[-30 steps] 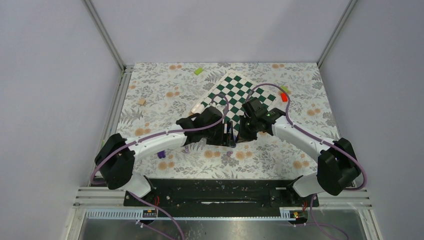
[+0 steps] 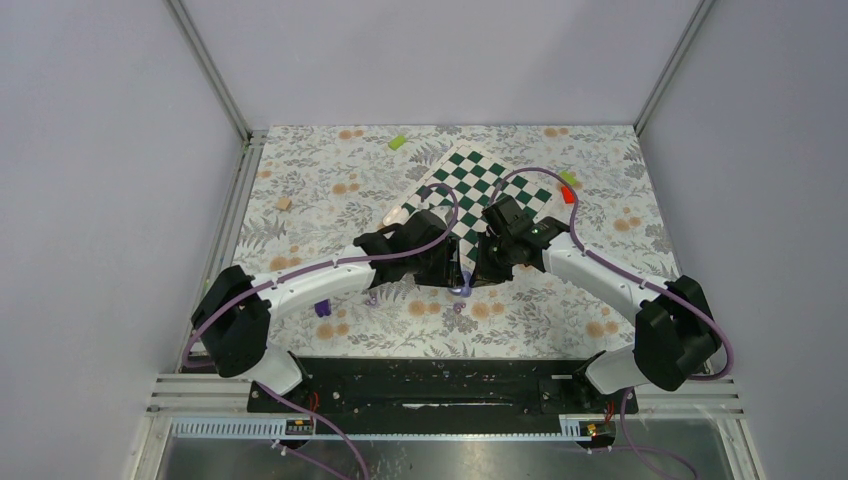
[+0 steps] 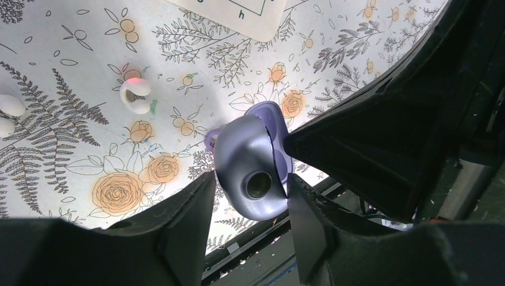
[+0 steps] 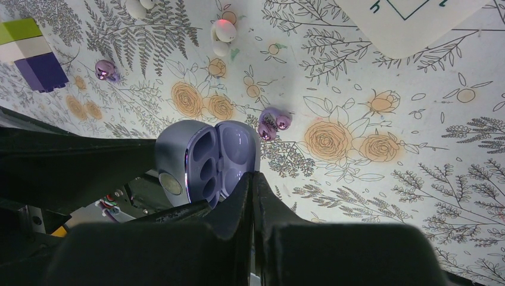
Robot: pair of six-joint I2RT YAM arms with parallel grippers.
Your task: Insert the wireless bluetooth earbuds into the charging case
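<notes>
The lilac charging case [image 4: 187, 161] is held above the table, hinged wide with its empty recesses showing in the right wrist view. My left gripper has one finger against each side of its rounded body, shut on it. My right gripper is shut on the edge of the other half [image 4: 237, 146], its fingertips together there. One purple earbud lies on the table just beyond the case; it is mostly hidden in the left wrist view. A second purple earbud [image 4: 106, 70] lies farther left.
Two white earbuds [image 4: 221, 37] [image 4: 138, 7] lie on the patterned cloth. A stacked block [image 4: 36, 56] stands at the left. The checkered board [image 2: 475, 190] is behind the grippers. Cloth to the right is clear but for a red and a green block toward the back.
The left gripper's fingers have come together from a wide gap onto the sides of the case. The purple earbuds have not moved.
</notes>
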